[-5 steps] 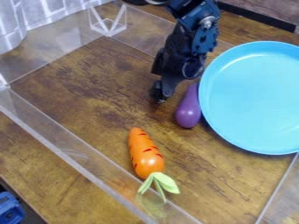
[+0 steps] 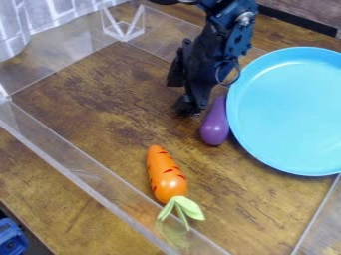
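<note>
My black gripper (image 2: 185, 98) hangs low over the wooden surface at the upper middle, just left of a purple eggplant (image 2: 213, 127). Whether its fingers are apart or closed is hard to tell from this view. The eggplant lies against the left side of a light blue plate (image 2: 286, 111). An orange toy carrot (image 2: 168, 175) with pale green leaves lies at the lower middle, well apart from my gripper.
Clear plastic walls (image 2: 68, 159) border the wooden work area (image 2: 87, 105). A white cloth stands at the top left, and a blue object (image 2: 8, 237) lies outside the lower-left wall. The left middle of the surface is bare.
My gripper and arm have shifted very slightly. The eggplant, carrot and plate have stayed where they were.
</note>
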